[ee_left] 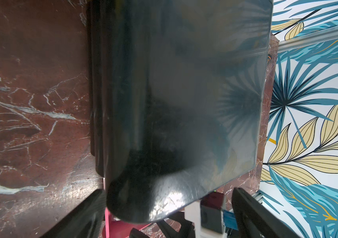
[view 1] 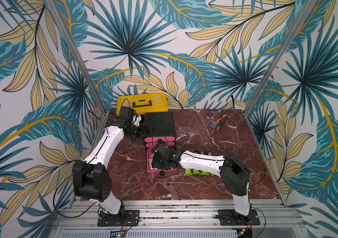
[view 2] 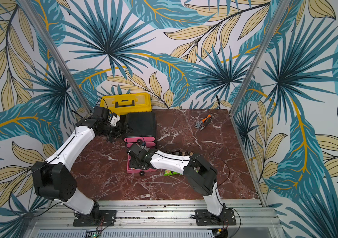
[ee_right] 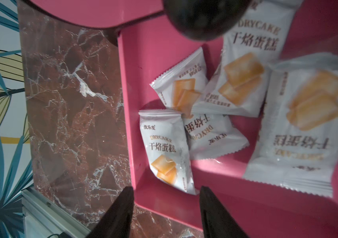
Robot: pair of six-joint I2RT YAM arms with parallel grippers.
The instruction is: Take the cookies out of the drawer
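The pink drawer (view 1: 151, 171) stands pulled out at the front of the black drawer unit (view 1: 159, 123). In the right wrist view it holds several white cookie packets (ee_right: 165, 150) marked DRYCAKE. My right gripper is over them with its fingertips apart, nothing visibly between them; in the top views its body hides much of the drawer. My left gripper is at the left side of the black unit, fingers apart around its front end in the left wrist view.
Black and green snack packets (view 1: 192, 171) lie right of the drawer, partly under the right arm. A yellow toolbox (view 1: 159, 103) stands at the back left, pliers (view 1: 219, 122) at the back right. The table (view 1: 125, 178) is clear at front.
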